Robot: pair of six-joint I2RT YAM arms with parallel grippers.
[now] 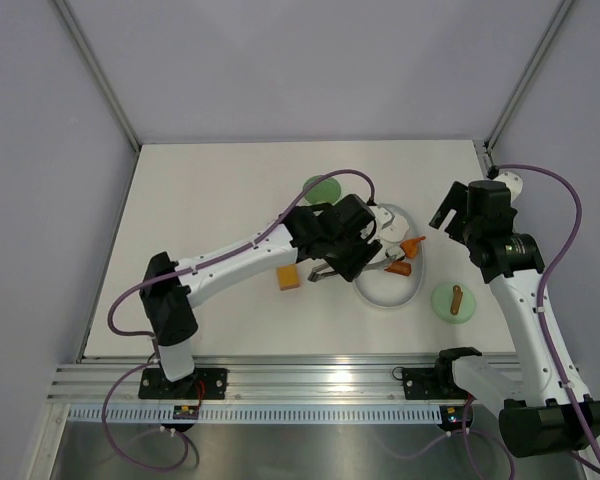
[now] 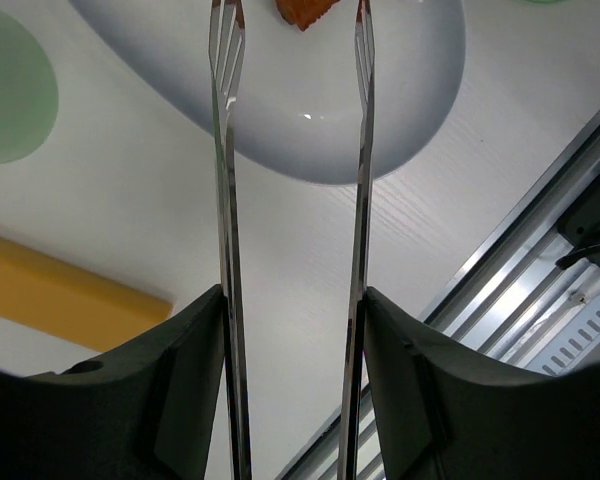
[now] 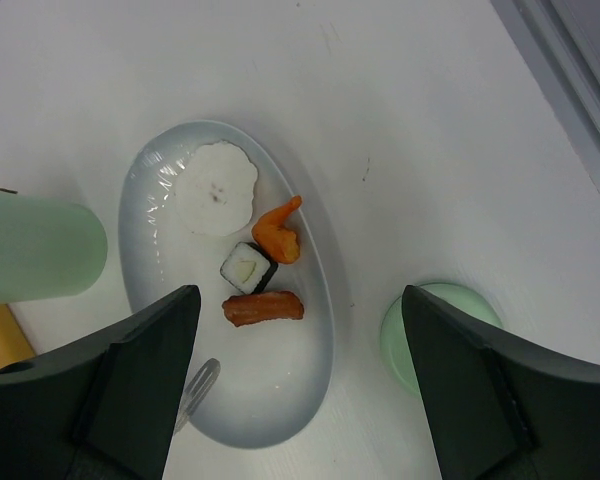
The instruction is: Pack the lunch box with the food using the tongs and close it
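Observation:
A grey oval plate [image 1: 385,292] holds a rice cake [image 3: 210,190], a shrimp [image 3: 275,235], a sushi piece [image 3: 242,268] and a sausage [image 3: 263,308]. My left gripper is over the plate with its two long metal prongs part open, a piece of brown food beyond their tips and nothing seen held. My right gripper hangs open at the plate's right, above and behind a green round dish [image 1: 448,312] with a brown stick on it.
A green cup [image 3: 35,250] stands left of the plate, partly hidden by my left arm in the top view. An orange box [image 1: 288,281] lies left. The table's back is clear.

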